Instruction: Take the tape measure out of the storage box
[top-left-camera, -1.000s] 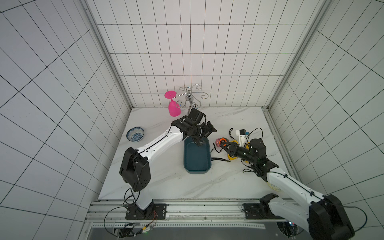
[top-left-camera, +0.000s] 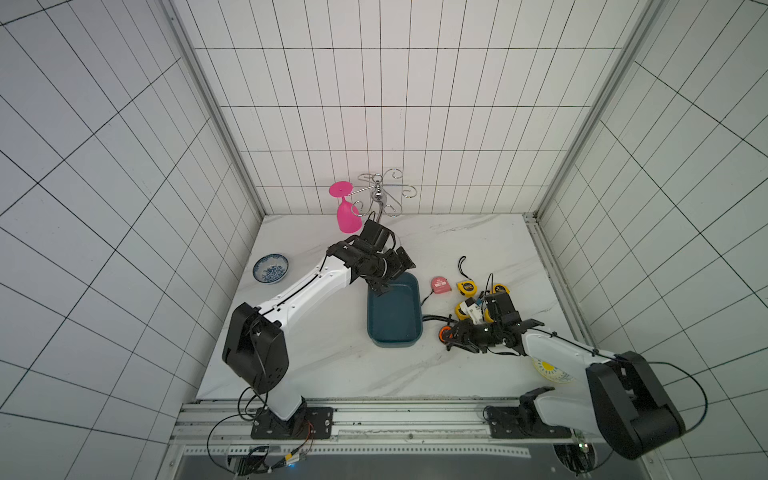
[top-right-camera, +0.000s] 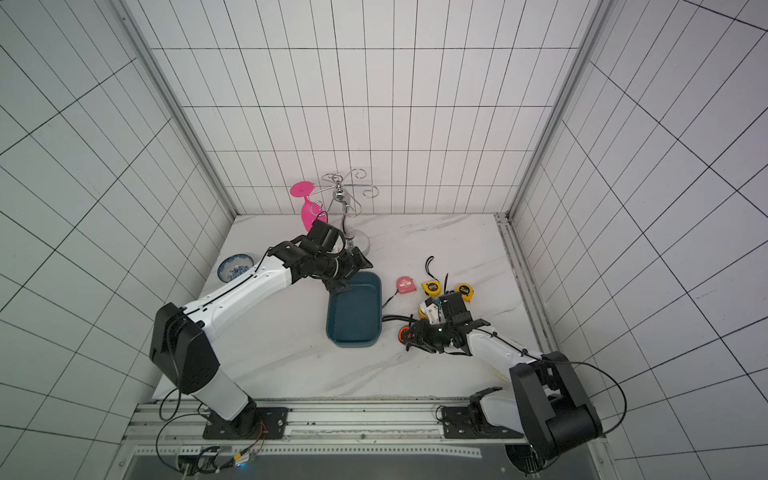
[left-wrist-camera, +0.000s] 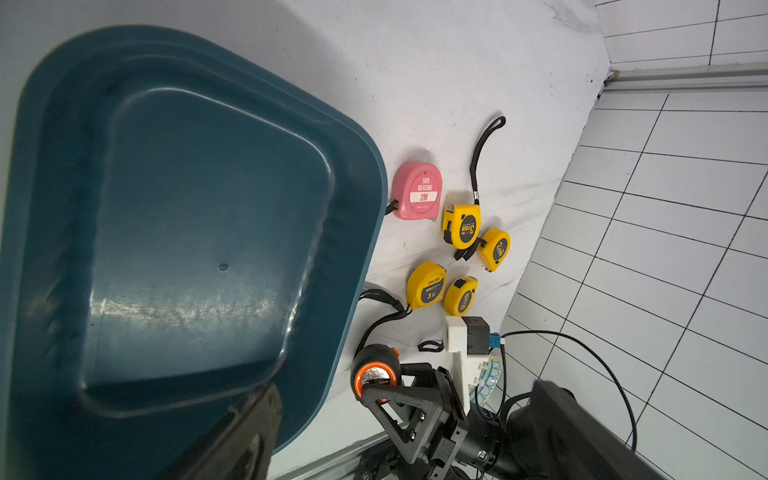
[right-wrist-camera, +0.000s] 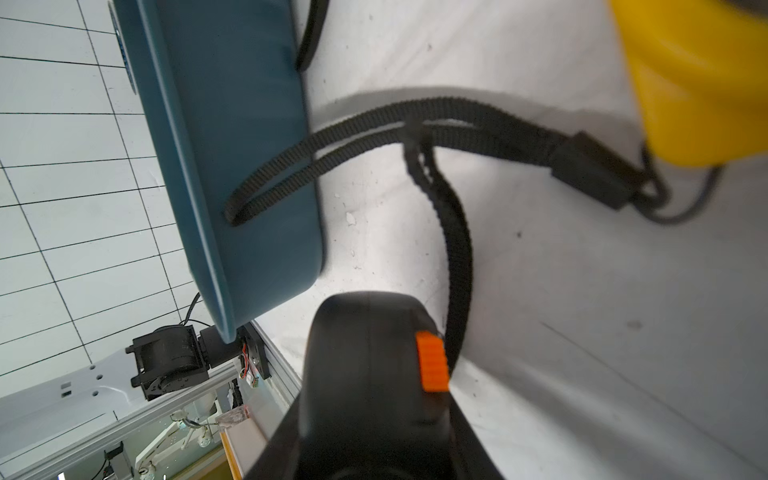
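Note:
A black tape measure with an orange ring (left-wrist-camera: 375, 373) is held in my right gripper (top-left-camera: 460, 340), low over the table to the right of the storage box. In the right wrist view its black body (right-wrist-camera: 364, 376) with an orange button fills the space between the fingers. The dark blue storage box (top-left-camera: 394, 340) is empty inside. Over its back end my left gripper (top-left-camera: 397, 276) stands open, its blurred fingers (left-wrist-camera: 232, 440) wide apart with nothing between them. Whether the held tape measure touches the table is hard to tell.
Right of the box lie a pink tape measure (left-wrist-camera: 417, 190) and several yellow ones (left-wrist-camera: 461, 225), with straps spread around; one strap rests against the box wall. A metal rack (top-left-camera: 378, 192) with a pink goblet (top-left-camera: 347, 216) stands behind. A blue-white bowl (top-left-camera: 270, 269) sits left.
My right gripper has moved toward the table front and down, carrying the black tape measure. My left gripper has drawn back a little to the left, still open.

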